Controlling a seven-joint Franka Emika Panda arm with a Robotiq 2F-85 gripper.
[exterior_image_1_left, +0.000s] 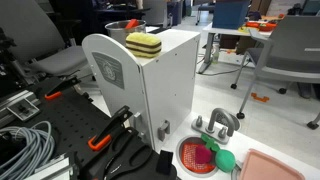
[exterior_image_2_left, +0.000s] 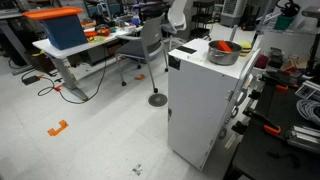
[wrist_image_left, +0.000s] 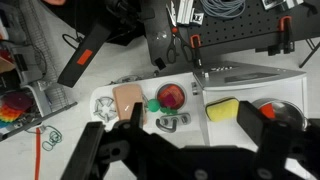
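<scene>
In the wrist view my gripper stands open high above the scene, its two dark fingers wide apart with nothing seen between them. A yellow sponge lies on the white cabinet, beside a metal pot with something orange in it. In the white counter by the cabinet is a toy sink with a grey faucet and something red in its basin. A dark red item and a green item are at the basin. In the wrist view one finger partly hides the pot. Neither exterior view shows the gripper.
A pinkish tray lies beside the sink. Scissors, a coil of grey cable and orange-handled clamps are on the dark table. A grey chair and a desk with a blue bin stand behind. Pale floor there is largely open.
</scene>
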